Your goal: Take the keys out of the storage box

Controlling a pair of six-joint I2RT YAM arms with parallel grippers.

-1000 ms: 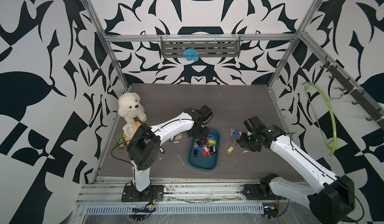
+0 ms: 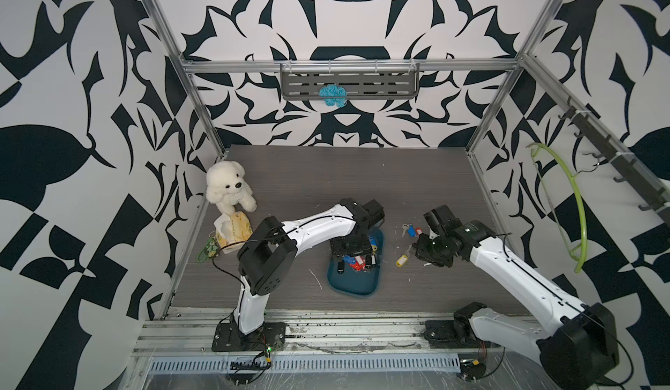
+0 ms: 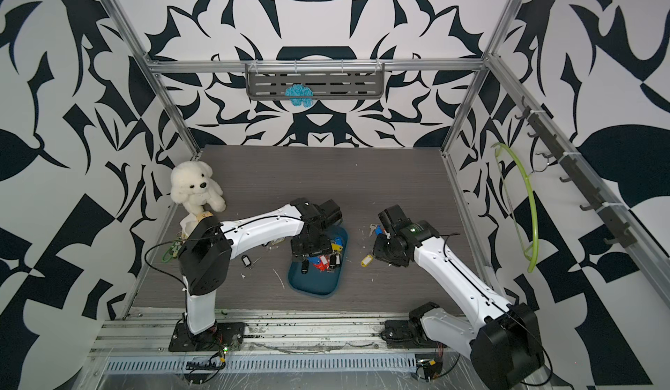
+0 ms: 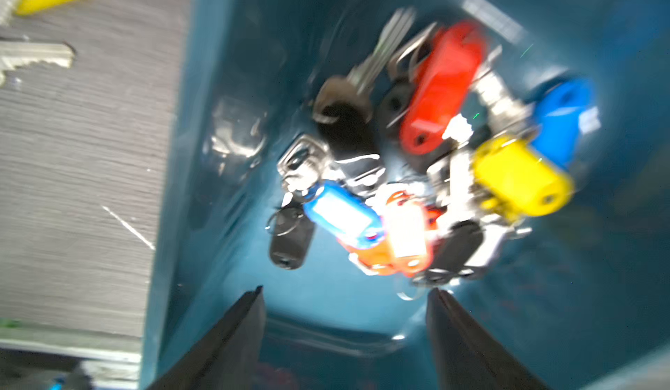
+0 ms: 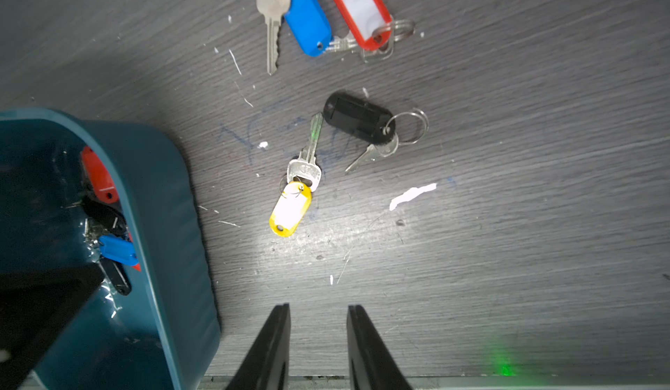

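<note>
The dark teal storage box [image 2: 356, 289] holds several keys with coloured tags. In the left wrist view I see a red tag [image 4: 444, 86], a yellow tag [image 4: 523, 175], a blue tag [image 4: 343, 212] and a black tag [image 4: 291, 238] heaped together. Over the box, my left gripper is open with nothing between its fingers, the keys lying beyond its tips. On the table right of the box are a yellow-tagged key [image 5: 291, 207], a black-tagged key [image 5: 359, 118], and blue and red tags [image 5: 360, 9]. My right gripper stands part open and empty beside them.
A white plush dog [image 2: 229, 186] sits at the back left with a bread-like item [image 2: 234, 229] before it. More keys, one cut key [image 4: 35, 55] among them, lie left of the box. The table's back half [image 2: 349, 173] is otherwise clear.
My left gripper has come forward and slightly right over the box, now covering part of the keys from above. The right arm has shifted only slightly.
</note>
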